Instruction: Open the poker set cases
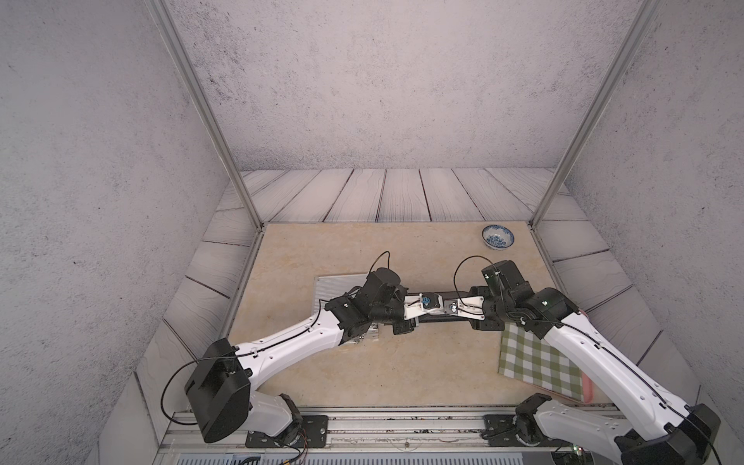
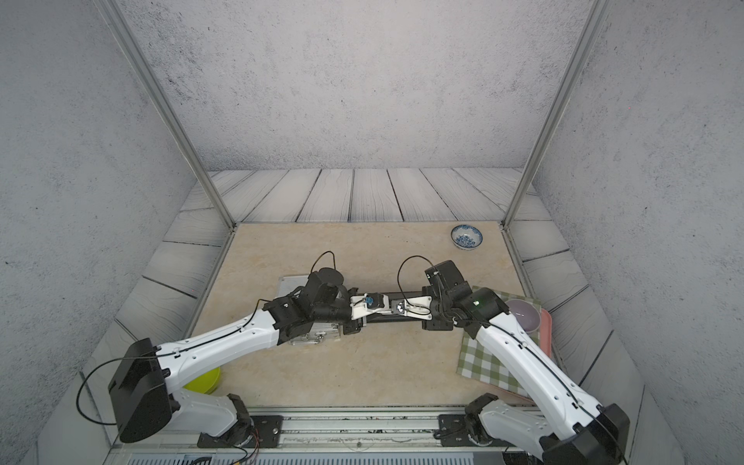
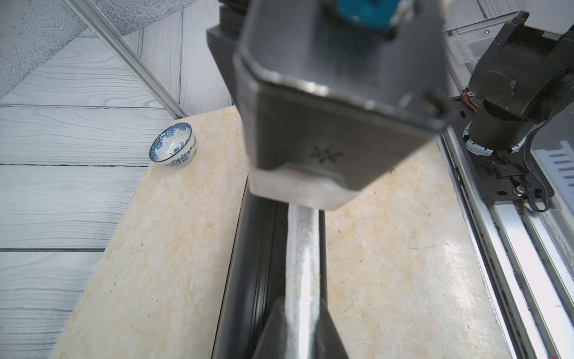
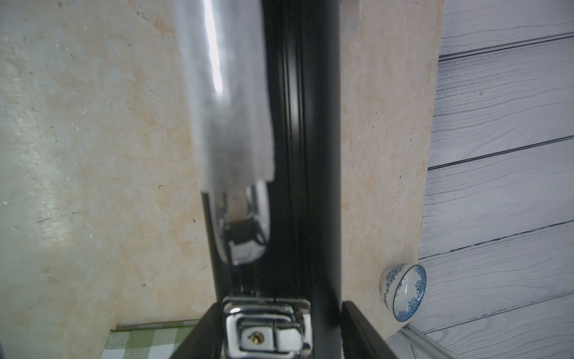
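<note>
A black case (image 4: 311, 119) with chrome latches lies across the middle of the table, largely hidden by both grippers in the top views. My left gripper (image 1: 418, 306) is shut on the case at its left part; in its wrist view a pale strip lies between the fingertips. My right gripper is part open over a chrome latch (image 4: 266, 326), its fingertips either side of it; whether they touch it I cannot tell.
A blue-and-white bowl (image 1: 497, 237) stands at the back right. A checked cloth (image 1: 534, 360) with a pinkish bowl (image 2: 524, 316) is at the right, a pale rack (image 1: 333, 290) at left, a yellow-green dish (image 2: 203, 381) front left. Bare table lies behind and in front.
</note>
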